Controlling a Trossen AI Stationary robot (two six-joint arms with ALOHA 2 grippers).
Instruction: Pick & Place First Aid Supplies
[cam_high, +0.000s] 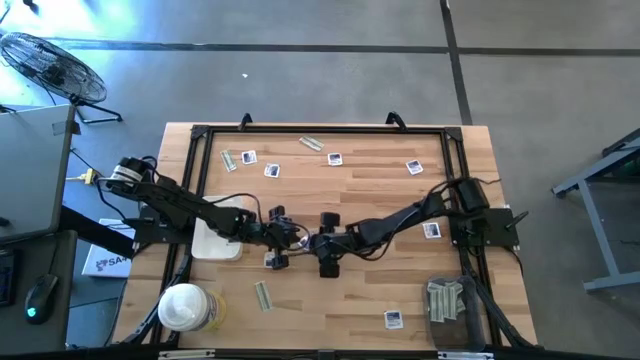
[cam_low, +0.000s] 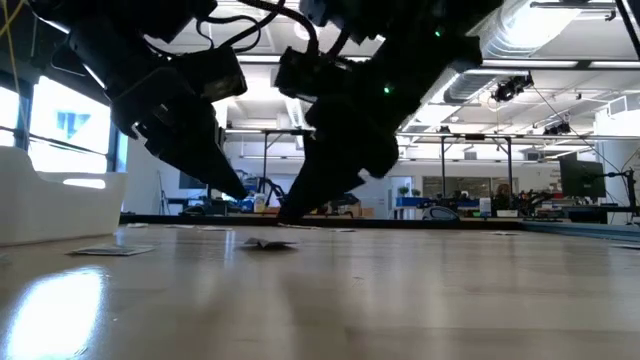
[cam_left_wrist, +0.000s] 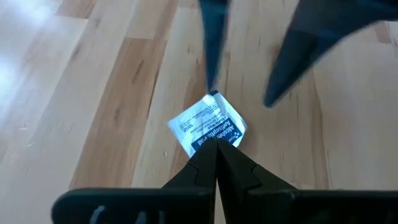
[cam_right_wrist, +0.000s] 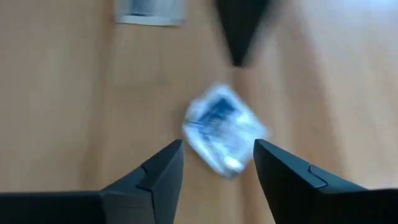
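Note:
A white and blue alcohol pad packet (cam_left_wrist: 211, 124) is beneath both grippers; in the cam low view this packet (cam_low: 268, 243) appears at table level, slightly bent. My left gripper is shut with nothing between its fingers, its tip above the packet. The right gripper is open, its fingers (cam_right_wrist: 166, 177) apart over the blurred packet (cam_right_wrist: 224, 129) and touching nothing. Other square packets lie spread out, including one (cam_high: 393, 319) near the front and one (cam_high: 414, 166) at the back right. The packet under the grippers is hidden in the cam high view.
A white tray (cam_high: 203, 243) sits under the left arm, with a white-lidded jar (cam_high: 183, 306) in front of it. At front right, a clear bin (cam_high: 462, 332) holds several pale strips. A loose strip (cam_high: 263, 296) lies front left. Both grippers hang close together near the centre.

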